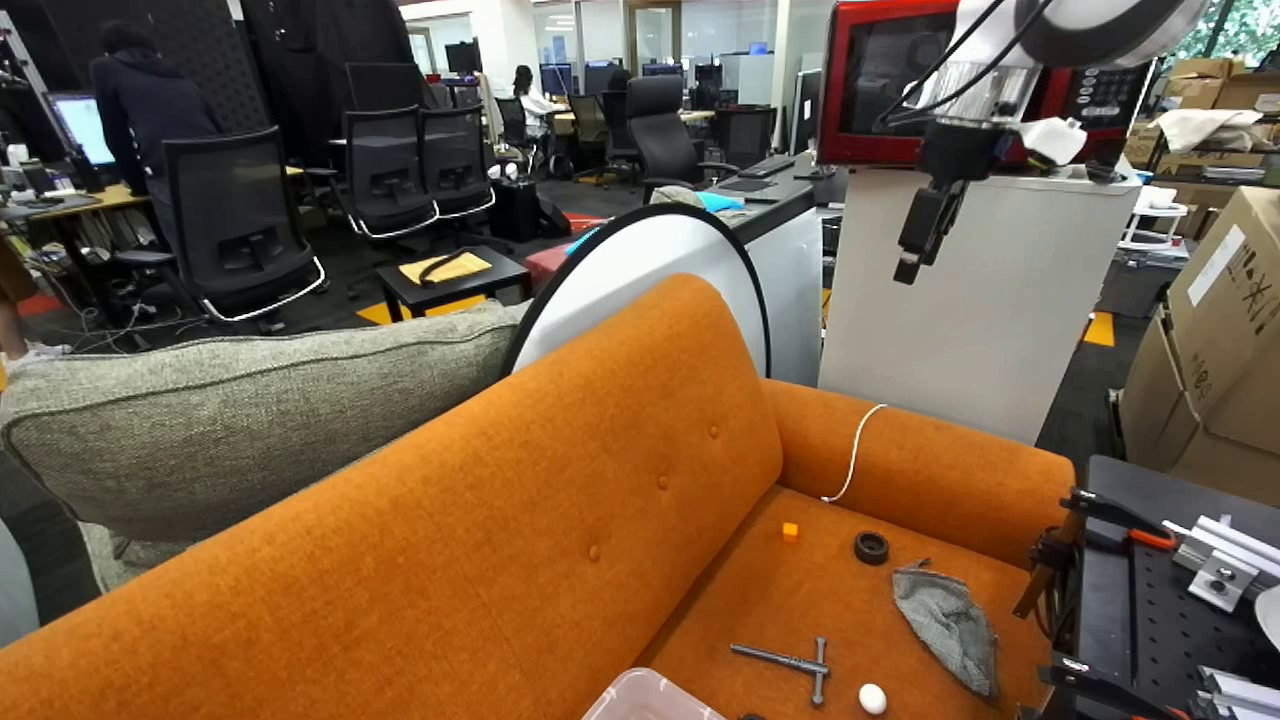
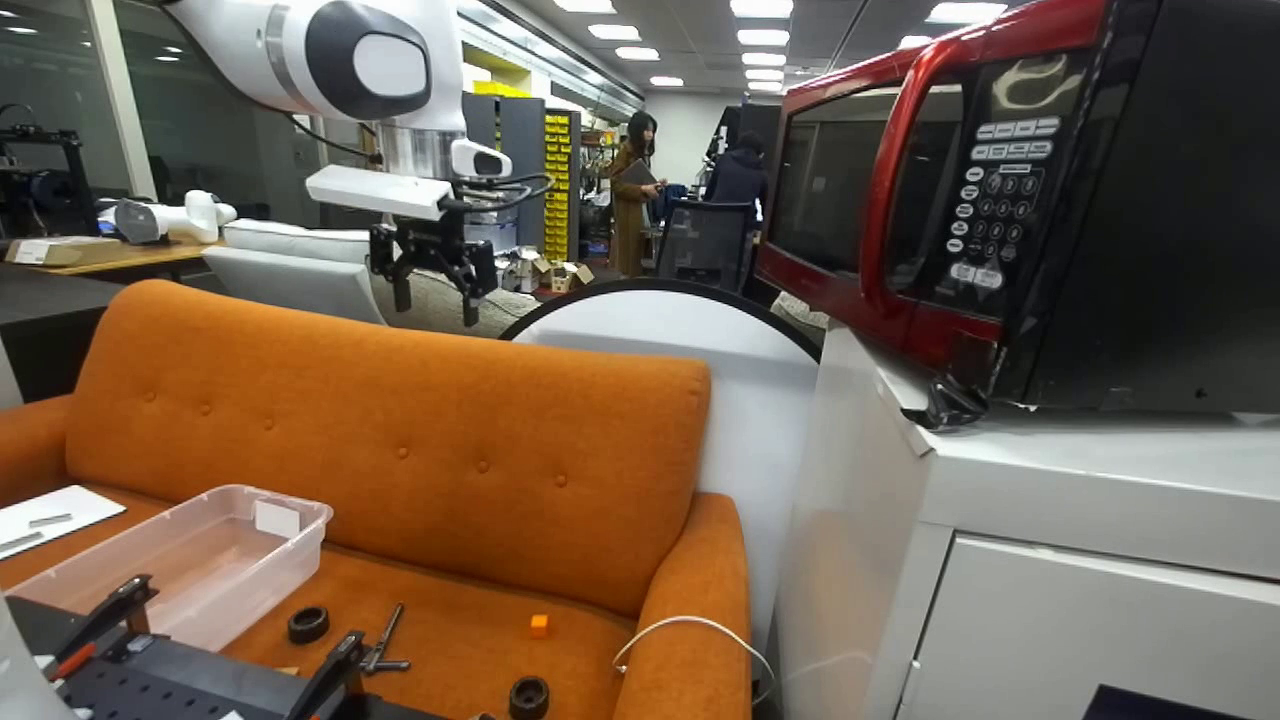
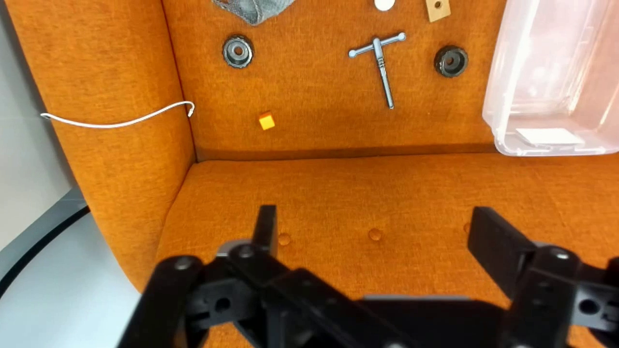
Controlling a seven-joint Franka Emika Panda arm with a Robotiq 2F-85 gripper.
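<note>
High over the orange sofa, my gripper is open, and only sofa fabric shows between its fingers. On the seat in the wrist view are a small orange-yellow cube [image 3: 267,121], a black ring [image 3: 238,51], a second black ring [image 3: 451,61] and a metal T-handle tool [image 3: 381,64]. A grey cloth [image 3: 255,8], a white round object [image 3: 384,4] and a wooden block [image 3: 438,8] are partly cut off at the top. The white cord [image 3: 116,124] lies across the armrest. A clear plastic bin [image 3: 509,87] sits at the right.
A red microwave [image 2: 894,180] stands on a white cabinet [image 2: 828,480] beside the sofa arm. The sofa backrest [image 2: 360,408] rises below the gripper. A black perforated table [image 1: 1152,600] with clamps borders the seat's front.
</note>
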